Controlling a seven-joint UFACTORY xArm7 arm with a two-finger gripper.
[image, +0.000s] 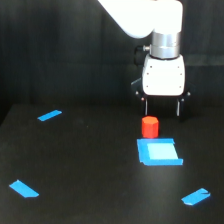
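Observation:
A small red block (150, 127) stands on the dark table, right behind a white square bordered with blue tape (144, 152). Above and slightly behind the block hangs my gripper (162, 106), pointing down from the white arm. Its two thin dark fingers (179, 105) are spread wide apart, with nothing visible between them. The block sits lower in the view than the fingertips, nearer the left finger.
Blue tape strips lie at the left back (50, 115), the left front (23, 188) and the right front (196, 197) of the dark table. A dark curtain (60, 60) hangs behind. The table's left and middle are clear.

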